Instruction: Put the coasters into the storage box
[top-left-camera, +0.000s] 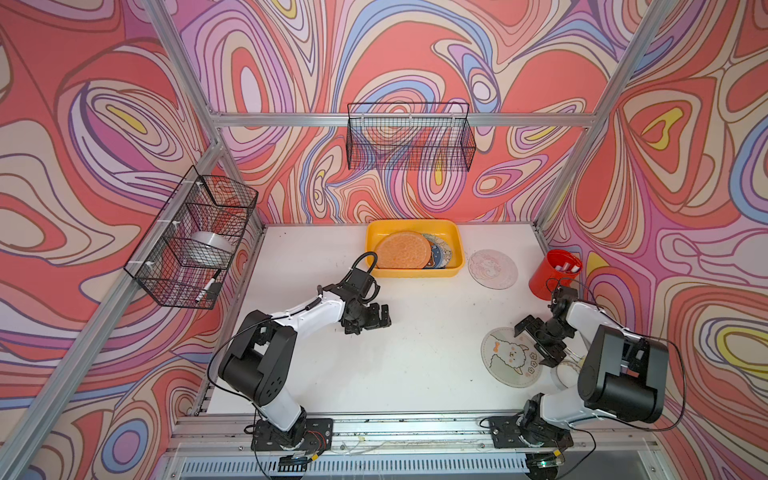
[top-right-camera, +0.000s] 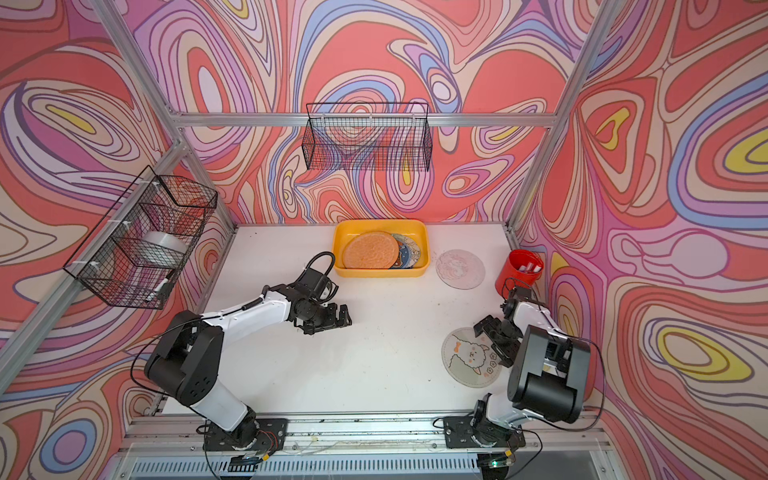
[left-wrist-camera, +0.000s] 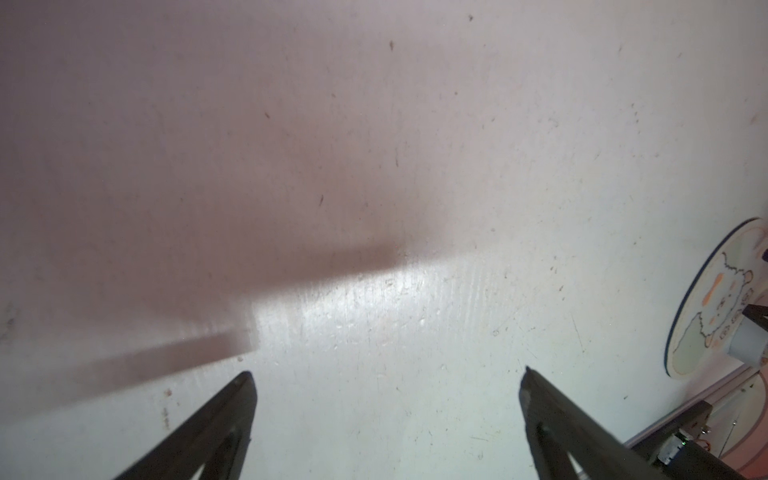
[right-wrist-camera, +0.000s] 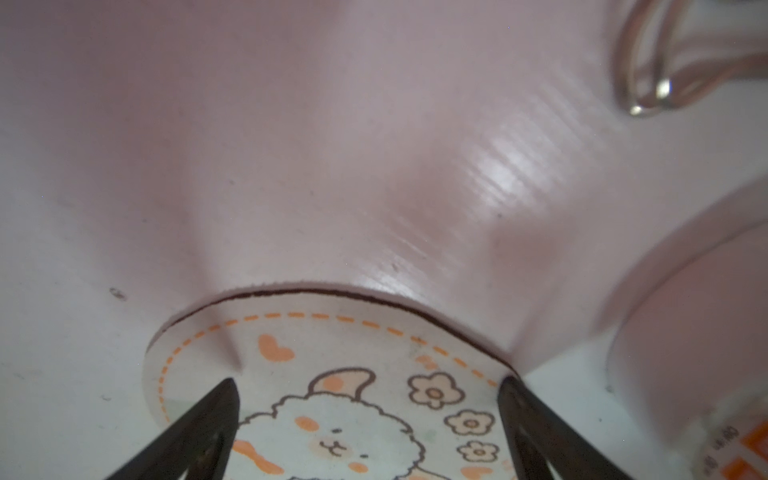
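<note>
The yellow storage box (top-left-camera: 415, 273) stands at the back middle, with a round orange-brown coaster (top-left-camera: 403, 250) and some blue patterned ones (top-left-camera: 439, 251) inside. On the table to the box's right lies a pink round coaster (top-left-camera: 493, 269). A cream coaster with a sheep print (top-left-camera: 504, 359) is flat near the front right. My right gripper is open over that sheep coaster's edge, one finger at each side in the right wrist view; contact cannot be judged. My left gripper hangs open above bare table, nothing between its fingers.
A red bucket (top-left-camera: 550, 280) stands at the right edge beside the right arm. A whitish round object (top-left-camera: 566, 373) lies partly hidden under that arm. The middle of the white table (top-left-camera: 424, 344) is clear.
</note>
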